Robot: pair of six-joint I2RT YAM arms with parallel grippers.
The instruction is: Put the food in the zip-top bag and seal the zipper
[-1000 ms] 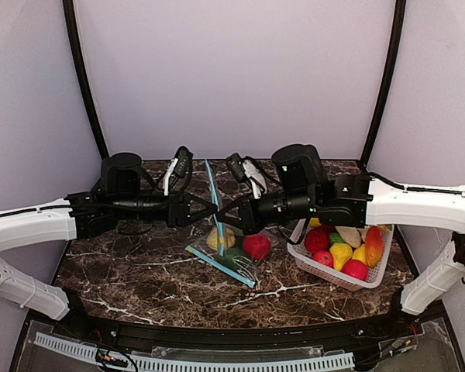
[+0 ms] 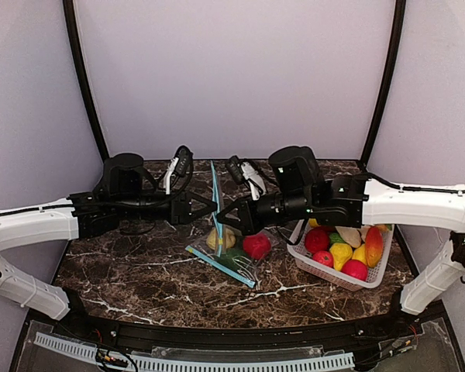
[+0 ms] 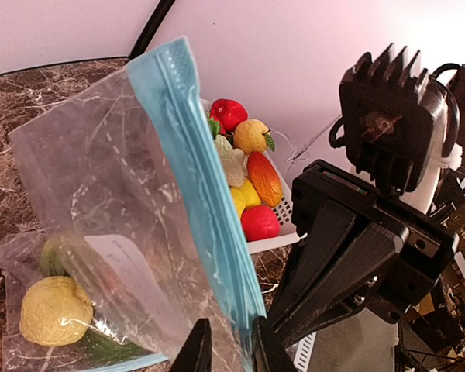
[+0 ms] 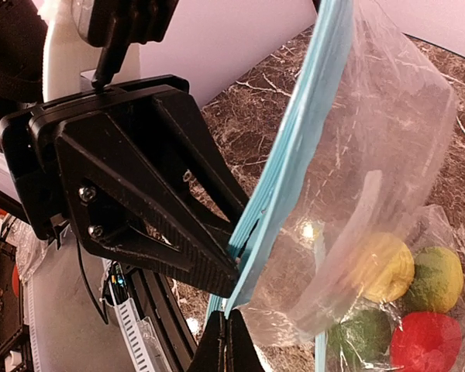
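Observation:
A clear zip-top bag (image 3: pixel 101 170) with a light-blue zipper strip (image 3: pixel 194 170) hangs upright between my grippers; no food shows in it. My right gripper is shut, with the strip's lower part at its fingertips. In the left wrist view, my left gripper stands part open, the strip passing between its fingers, nearer the right one. Below lies a second clear bag (image 3: pixel 19 256) with its own blue strip (image 2: pixel 221 267). Inside it are a yellowish round food (image 3: pixel 56 310), a red one (image 4: pixel 426 341) and a dark green one (image 4: pixel 364 337).
A white basket (image 2: pixel 337 279) full of toy fruit and vegetables stands to the right, partly under my right arm. The dark marble table (image 2: pixel 139 287) is bare at the front and left.
The upright bag has swayed slightly: its strip leaned further left earlier, and now it is nearer vertical. Both arms stay almost in place.

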